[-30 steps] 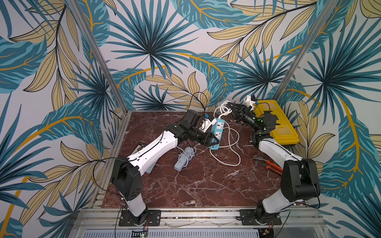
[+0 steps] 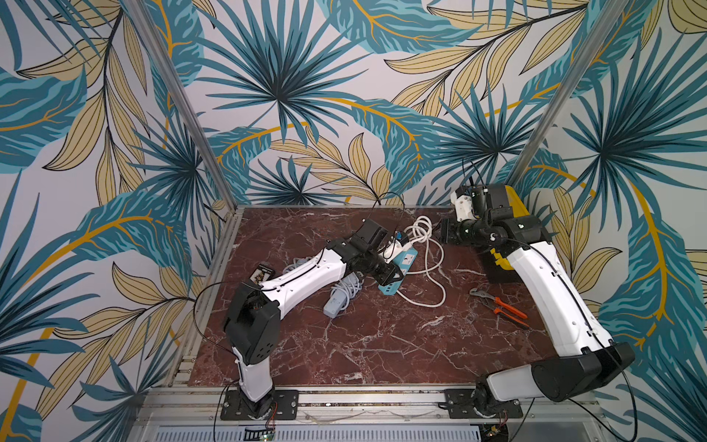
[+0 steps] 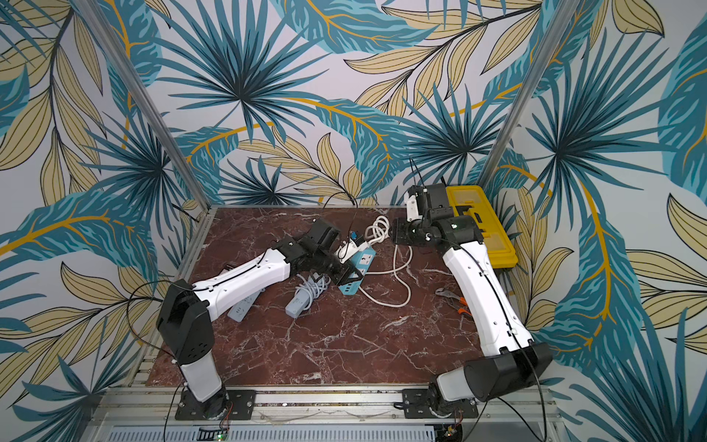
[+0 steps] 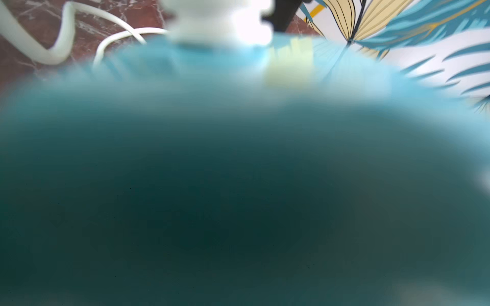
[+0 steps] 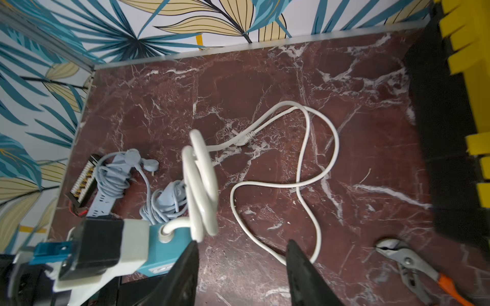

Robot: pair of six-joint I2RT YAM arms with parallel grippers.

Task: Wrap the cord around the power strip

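The light-blue power strip [image 2: 403,266] is held above the table, with my left gripper [image 2: 394,274] shut on it; its blurred teal body [image 4: 245,193] fills most of the left wrist view. From its far end the white cord [image 5: 200,191] rises in a few bunched loops. The rest of the cord trails slack in a wide loop over the table. My right gripper stands parted, to the right of the bunched loops, with no cord gripped between its fingers. Below and beyond those fingers the slack loop [image 5: 317,224] shows on the tabletop.
Orange-handled pliers [image 2: 502,305] lie at the right. A yellow organizer box [image 3: 482,224] stands at the back right, partly behind the right arm. Wrapped grey strips lie left. The front table is clear.
The right gripper has moved back from the loops and turned, its arm swinging outward. My left gripper has shifted forward and right, tilting the strip with it.
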